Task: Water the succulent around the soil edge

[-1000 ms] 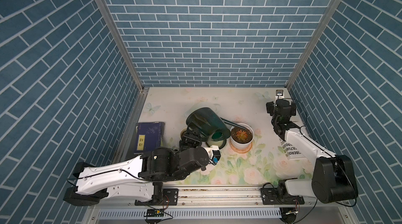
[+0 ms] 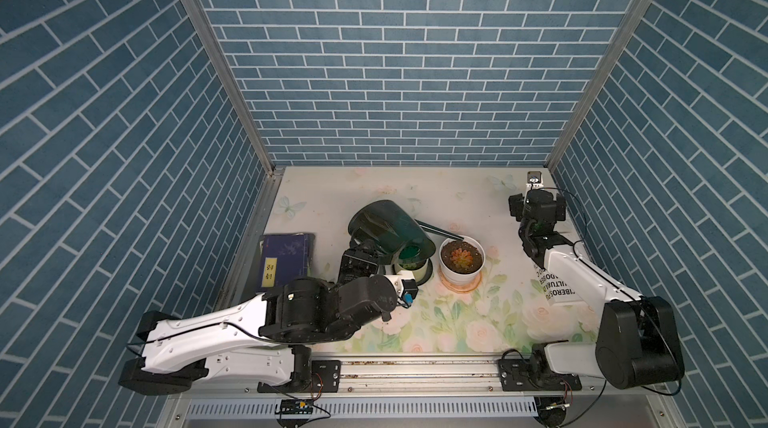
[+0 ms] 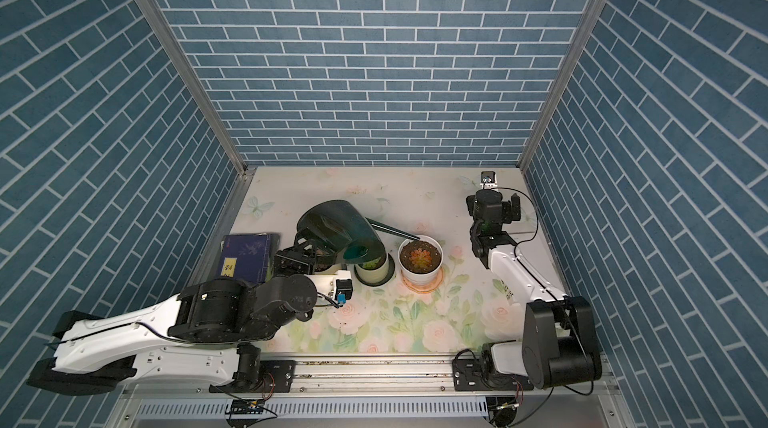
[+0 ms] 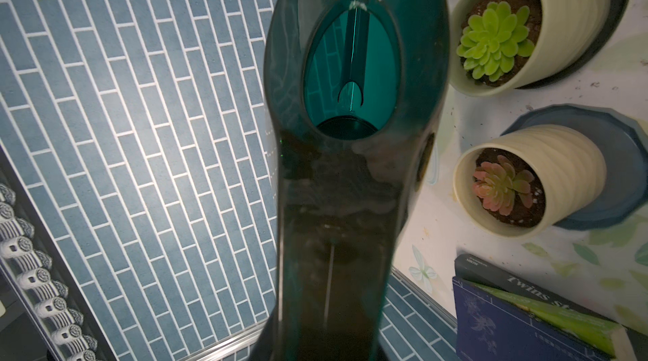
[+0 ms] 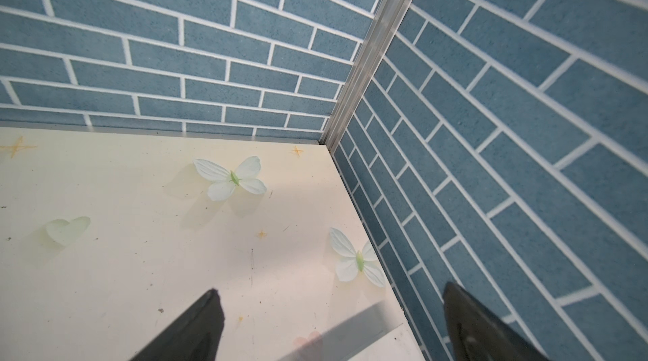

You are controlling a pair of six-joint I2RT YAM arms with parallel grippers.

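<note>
A dark green translucent watering can (image 2: 382, 228) hangs tilted above the table, held at its handle by my left gripper (image 2: 360, 261). In the left wrist view the can (image 4: 337, 185) fills the middle and hides the fingertips. Its long thin spout (image 3: 392, 229) points right, the tip appearing at the far rim of a white pot (image 2: 462, 275). Inside this pot, an orange-red succulent (image 2: 461, 257) is ringed by dark soil (image 3: 410, 249). No water stream can be made out. My right gripper is open and empty, away at the right side.
Beneath the can sits a cream pot (image 4: 573, 23) with a green succulent; a second cream pot (image 4: 573, 165) holds a pink one. Books (image 2: 285, 260) lie at left. The table's back (image 2: 480, 188) is clear.
About a second ago the can was slightly farther right and nearer, its spout reaching over the soil. Now it is back to the left, with the spout at the far rim. The right arm is still.
</note>
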